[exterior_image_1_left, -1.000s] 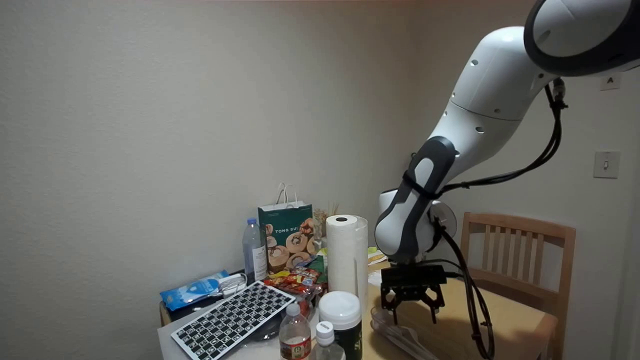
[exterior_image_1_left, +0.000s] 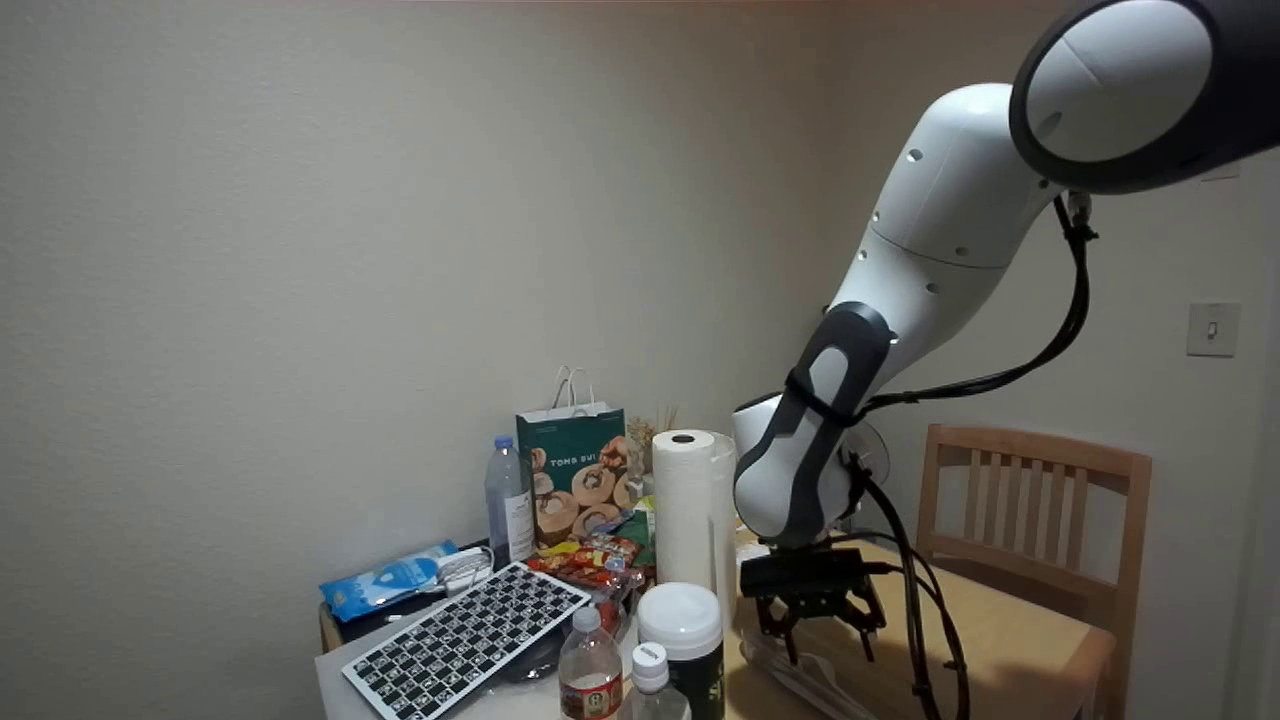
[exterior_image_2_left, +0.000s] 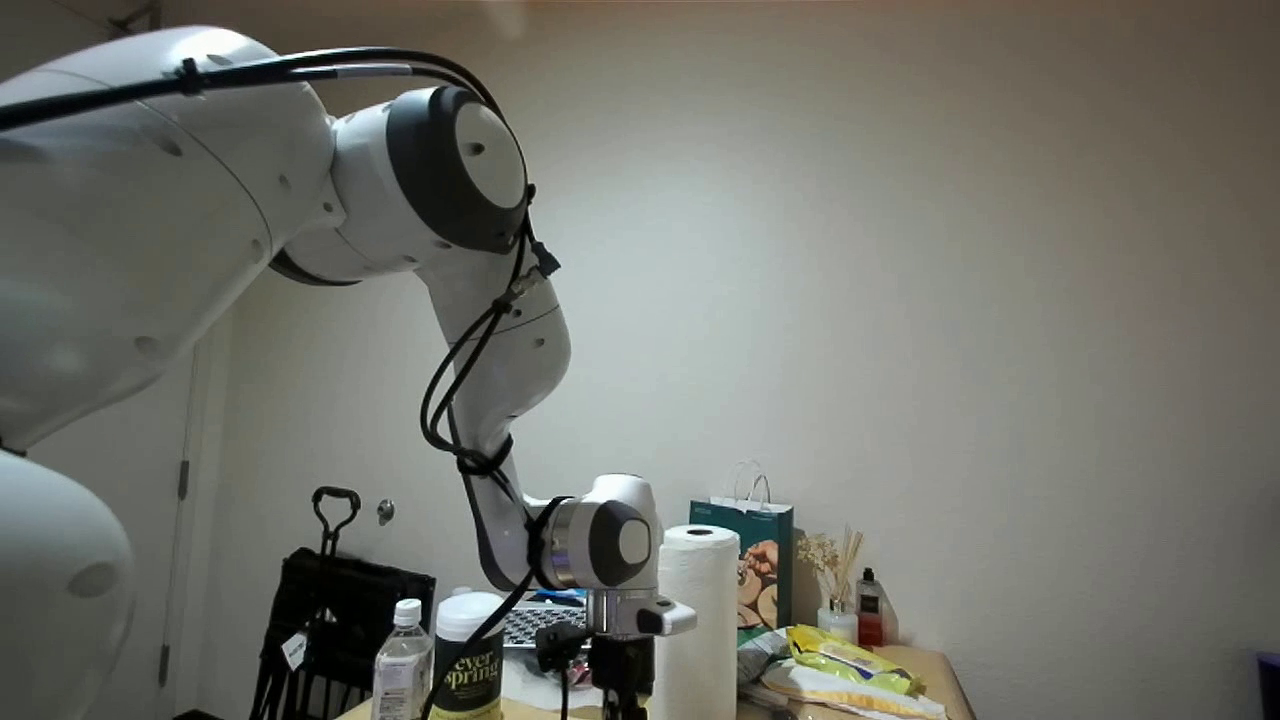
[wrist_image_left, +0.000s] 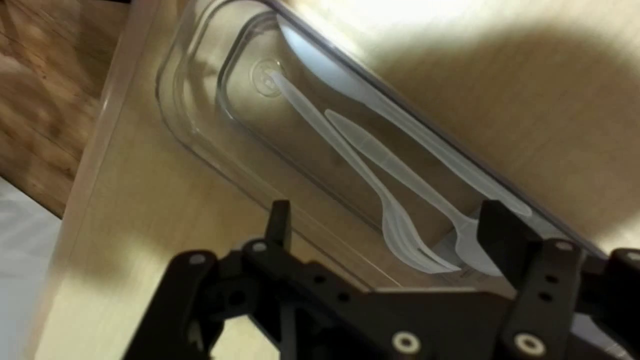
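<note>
A clear plastic tray (wrist_image_left: 198, 141) lies on the wooden table, seen from above in the wrist view. Inside it rest a translucent fork (wrist_image_left: 354, 159), a spoon (wrist_image_left: 414, 177) in the middle and a knife (wrist_image_left: 420, 132) along the far side wall. Over the near part of the tray, my gripper stands open, nothing held between its fingers. The fork's tines and the spoon's bowl appear between the two fingertips, the spoon's bowl close to the right one. In exterior view 1 the gripper (exterior_image_1_left: 830, 648) points down above the tray (exterior_image_1_left: 804, 678), whose lower end is cut off.
A paper towel roll (exterior_image_1_left: 684, 510) stands left of the gripper, with a white-lidded canister (exterior_image_1_left: 680, 620) and bottles (exterior_image_1_left: 590, 672) in front. Further left lie a checkered board (exterior_image_1_left: 468, 642) and snack bags (exterior_image_1_left: 588, 558). The table's right side (exterior_image_1_left: 1008, 612) is bare; a chair (exterior_image_1_left: 1038, 504) stands behind.
My arm has shifted left and somewhat lower in exterior view 1, bringing the gripper nearer the towel roll. The gripper remains open, and the tray and surrounding objects have stayed put.
</note>
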